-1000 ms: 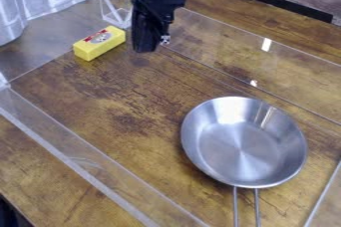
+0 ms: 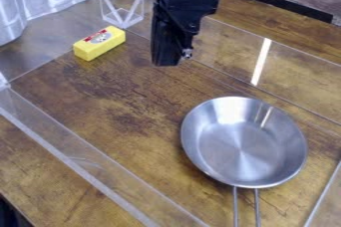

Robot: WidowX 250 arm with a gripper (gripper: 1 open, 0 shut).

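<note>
My black gripper hangs over the upper middle of the wooden table, fingers pointing down; whether it is open or shut is hard to tell. A yellow box with a printed label lies to its left. A steel pan with its handle toward the front sits at the lower right.
A pale wire-like object stands behind the yellow box. Clear plastic or glass edging runs along the left and right sides. The middle and lower left of the table are clear.
My gripper has moved toward the front and right and appears larger. The box and pan have stayed in place.
</note>
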